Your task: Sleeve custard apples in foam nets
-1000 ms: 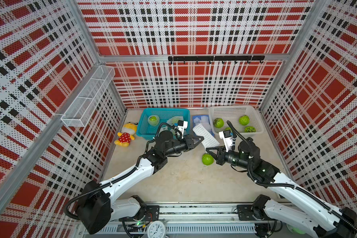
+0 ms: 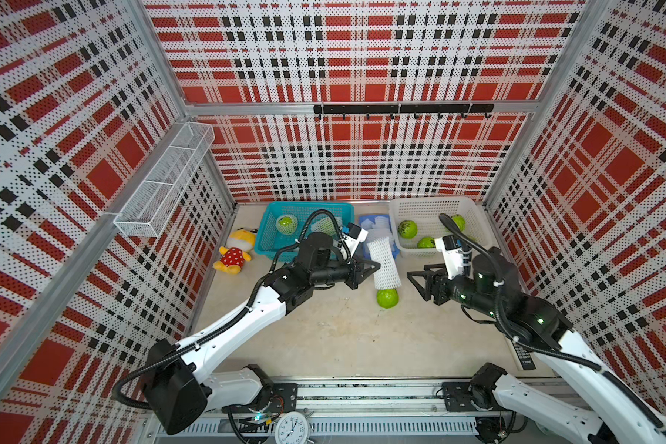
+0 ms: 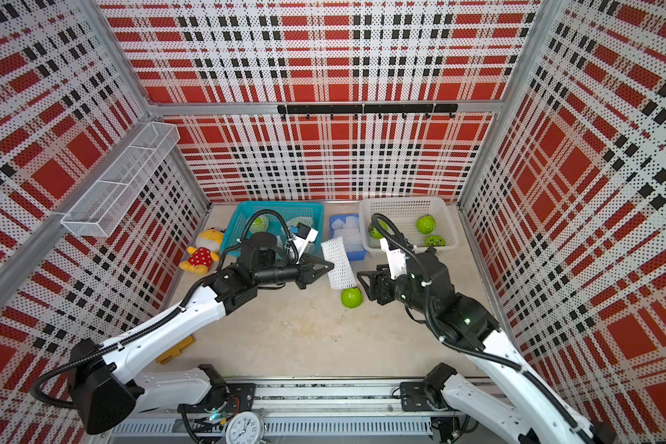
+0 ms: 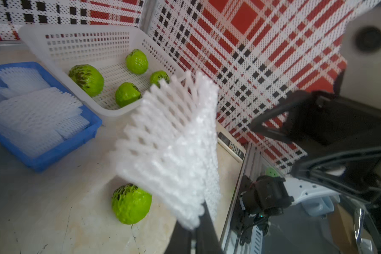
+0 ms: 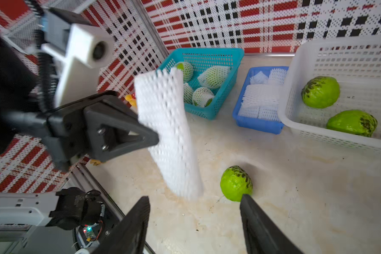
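A white foam net (image 5: 169,131) hangs in the air from my left gripper (image 2: 373,268), which is shut on it near the middle of the workspace. In the left wrist view the net (image 4: 169,148) fills the centre. A green custard apple (image 5: 235,183) lies on the table below the net. My right gripper stands open to the right of the net, nothing between its fingers.
A white basket (image 5: 309,127) at the back right holds several bare custard apples. A blue tray (image 5: 258,122) holds more nets. A teal basket (image 5: 207,110) holds netted fruit. A plush toy (image 2: 231,259) sits at left; a small yellow object lies on the front table at left, under my left arm.
My right gripper has moved right and up, away from the net. The left gripper has shifted, and the net now hangs more upright over the apple.
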